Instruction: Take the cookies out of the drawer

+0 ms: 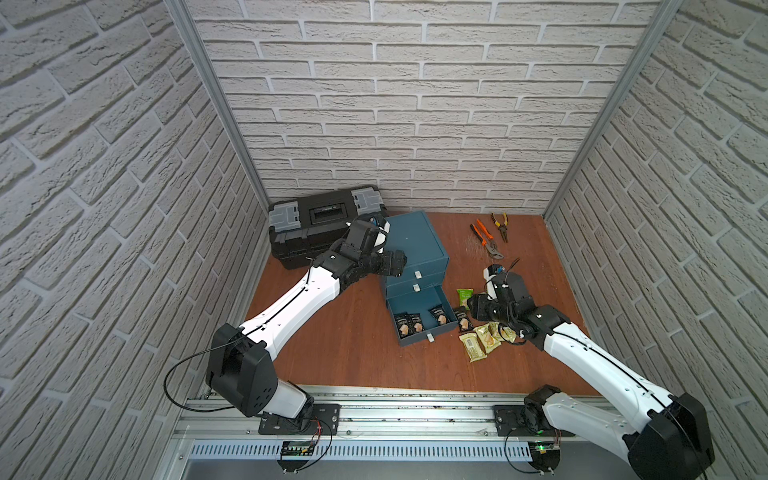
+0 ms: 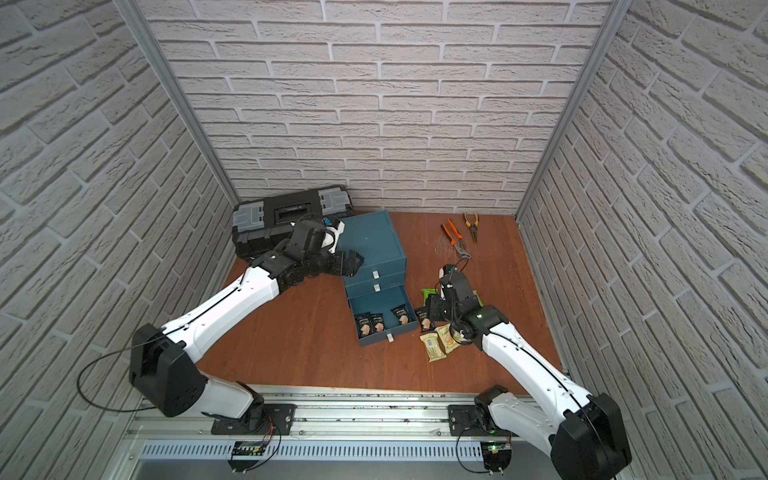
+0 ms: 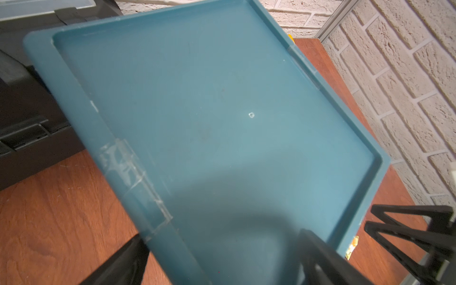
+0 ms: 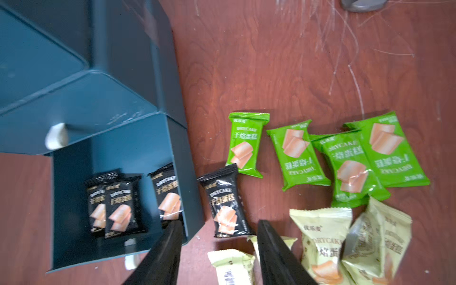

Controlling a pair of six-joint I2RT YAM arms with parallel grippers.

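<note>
The lower drawer (image 4: 111, 137) of the blue cabinet (image 1: 416, 236) is pulled out and holds three black cookie packets. In the right wrist view, two of them overlap at the left, and another black packet (image 4: 166, 192) is against the right wall. Just outside that wall, a loose black packet (image 4: 224, 204) lies on the table. Above it my right gripper is open, empty between its fingers. My left gripper (image 1: 400, 264) hovers over the cabinet top, its fingers (image 3: 121, 261) spread apart and holding nothing.
Several green packets (image 4: 296, 154) and several cream packets (image 4: 325, 242) lie right of the drawer. Pliers (image 1: 486, 238) rest at the back right; a black toolbox (image 1: 324, 220) stands behind left. The table's front left is clear.
</note>
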